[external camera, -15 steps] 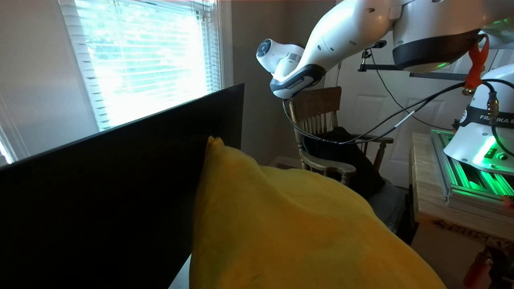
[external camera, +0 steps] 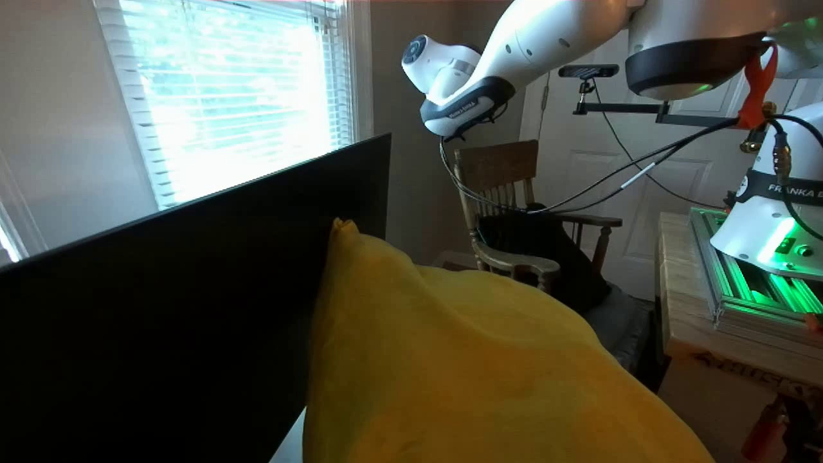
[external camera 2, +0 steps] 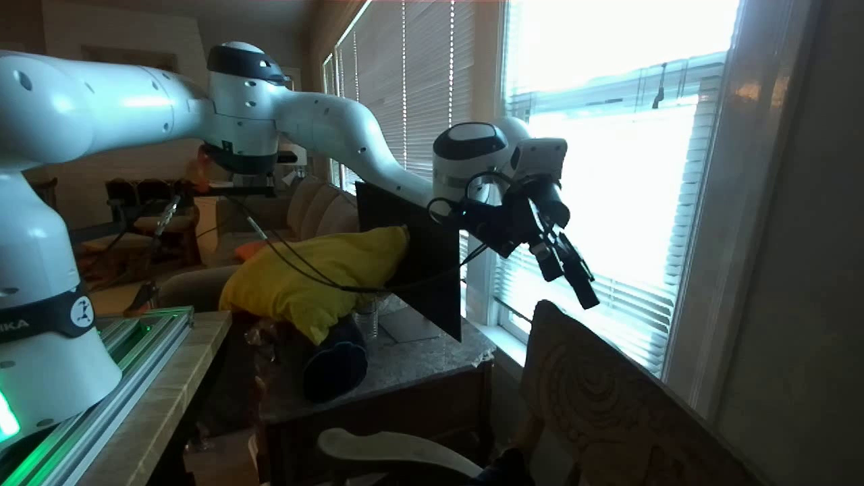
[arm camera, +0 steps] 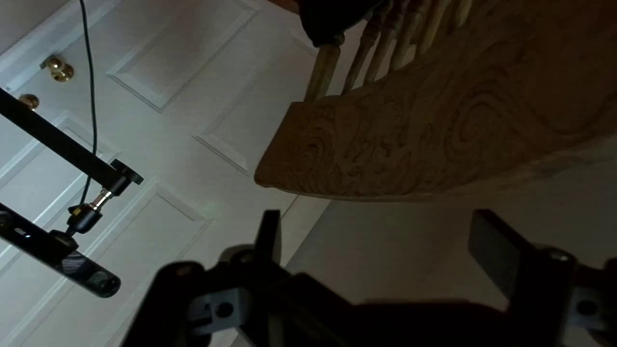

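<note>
In the wrist view my gripper is open, its two dark fingers far apart and nothing between them. Beyond and above the fingers is the carved wooden back of a chair [arm camera: 416,139], apart from them. Exterior view 2 has the gripper [external camera 2: 573,285] tilted downward in front of the bright window, close above the chair's back [external camera 2: 615,397] as seen from there. The chair [external camera: 496,170] stands in the corner in exterior view 1, a black cushion [external camera: 551,251] on its seat. In that view the gripper's fingers are hidden behind the arm.
A yellow pillow [external camera: 470,363] and a black panel [external camera: 154,324] fill the foreground of exterior view 1. Cables [external camera: 609,189] hang in a loop from the arm. A camera on a black bar [arm camera: 63,156] is in front of the white door. The wooden robot table [external camera: 687,293] stands at the right.
The arm's wrist end has moved up and slightly left in exterior view 1, and the cable loop has risen with it. The chair has shifted a little to the left.
</note>
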